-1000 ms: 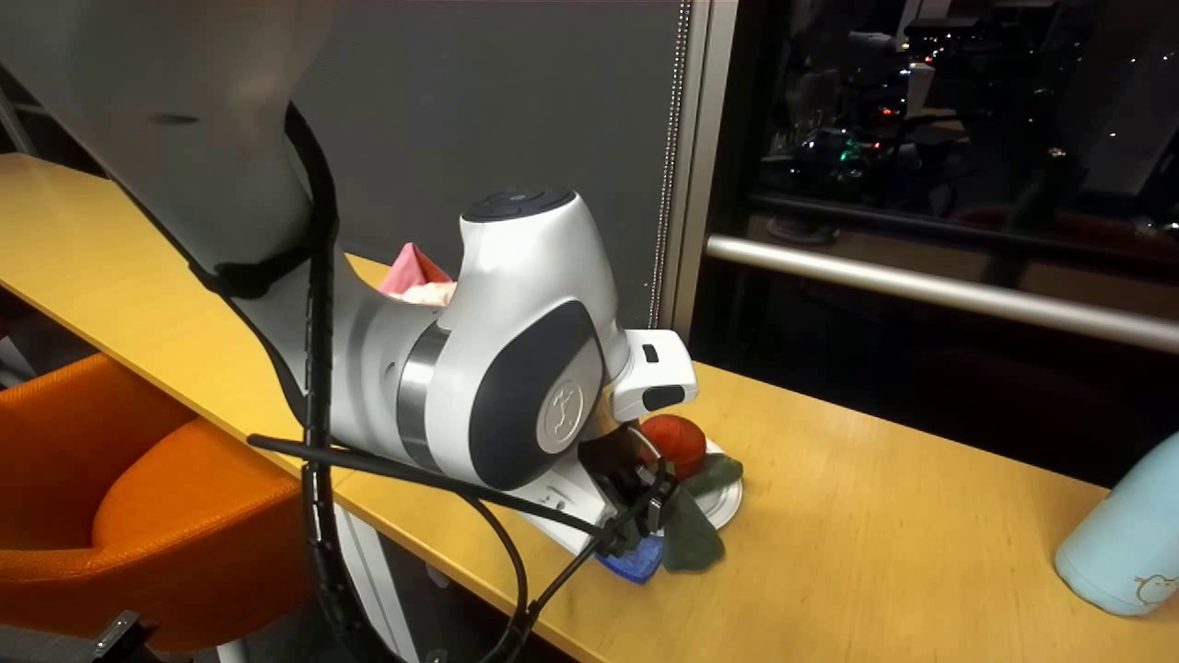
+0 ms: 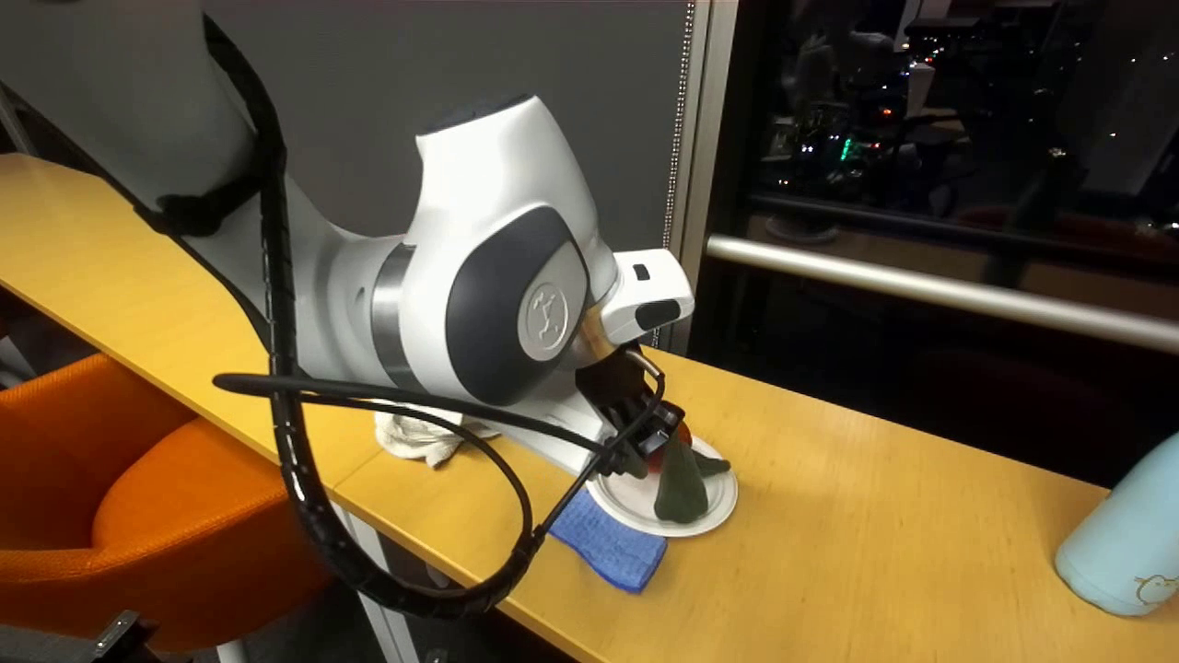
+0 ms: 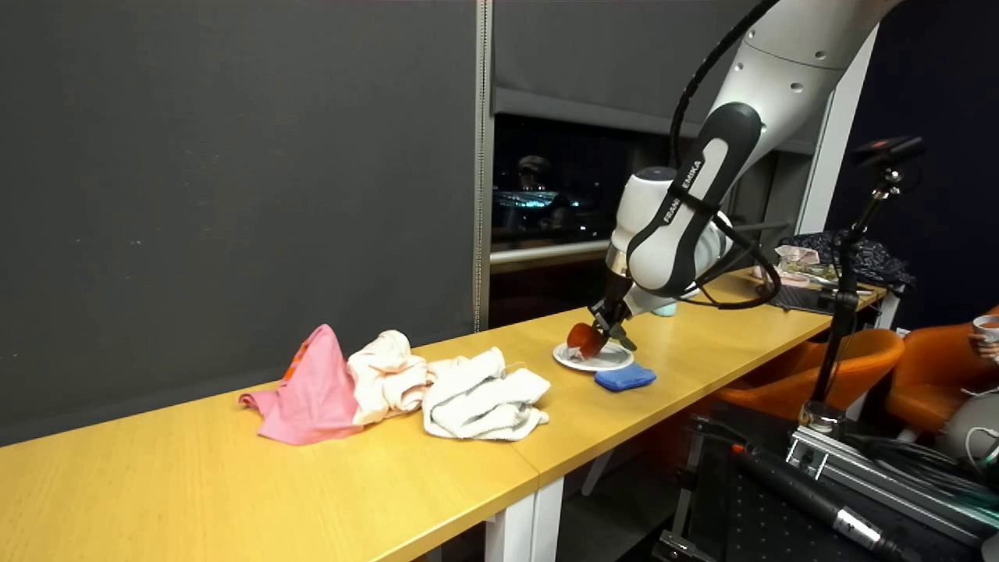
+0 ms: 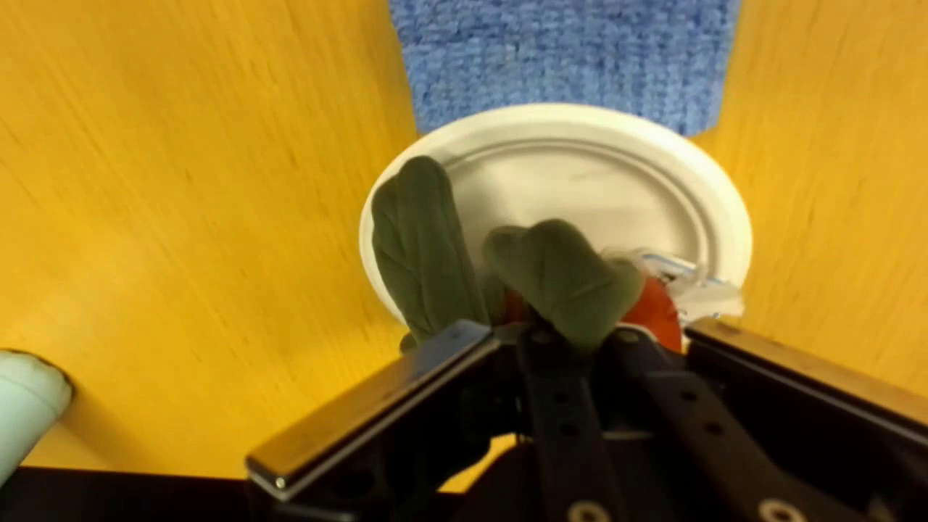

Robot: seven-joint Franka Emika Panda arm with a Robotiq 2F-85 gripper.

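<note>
A red plush toy (image 3: 584, 339) with green leaves and a pale tag is at the white plate (image 3: 571, 361). My gripper is shut on a green leaf (image 4: 561, 274) of this toy. In the wrist view the red body (image 4: 654, 313) is mostly hidden behind the leaf and fingers. Another leaf (image 4: 423, 248) spreads over the plate's left side. From exterior view 1, a leaf (image 2: 681, 484) hangs down across the plate. Whether the toy still touches the plate I cannot tell.
A blue cloth (image 4: 565, 65) lies against the plate's edge. White (image 3: 482, 403), cream (image 3: 389, 370) and pink cloths (image 3: 314, 393) are bunched along the table. A pale blue bottle (image 2: 1138, 541) stands well away from the plate, with bare table between.
My arm has risen and shifted slightly left in exterior view 1. The leaf has come up with it, and the red body now shows mostly behind the gripper. More plate and blue cloth are visible.
</note>
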